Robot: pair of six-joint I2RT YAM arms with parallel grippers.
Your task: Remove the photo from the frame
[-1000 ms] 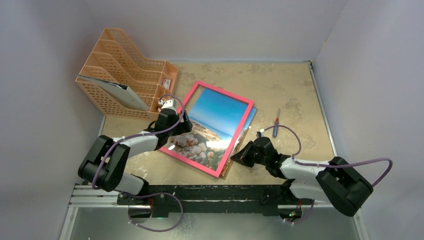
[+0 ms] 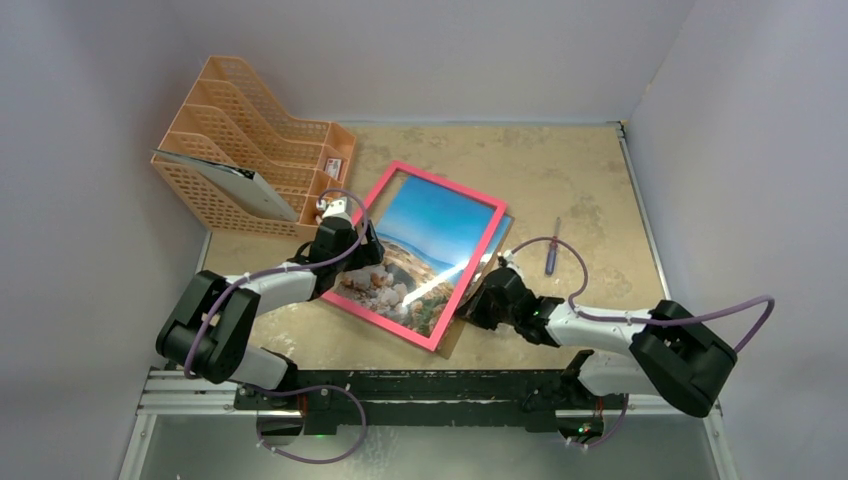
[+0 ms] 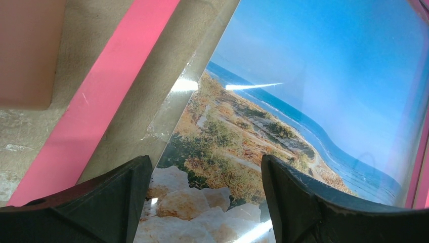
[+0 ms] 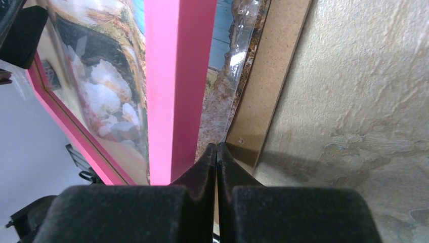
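The pink frame (image 2: pixel 482 197) lies askew over the photo (image 2: pixel 425 225), a beach print under a clear sheet (image 3: pixel 182 76), and a brown backing board (image 4: pixel 273 71) sticking out at the right. My left gripper stands open over the photo near the frame's left side, nothing visible between its fingers. My right gripper is shut at the right side of the frame, its tips low at the edge of the photo and clear sheet, over the backing board; whether they touch them is unclear.
An orange organiser (image 2: pixel 240 100) with a pale flat item stands back left, close to the frame. A screwdriver (image 2: pixel 551 258) lies to the right. The table's back right is clear.
The right arm has shifted a little left, along the frame's right side. The left arm and frame show no visible change.
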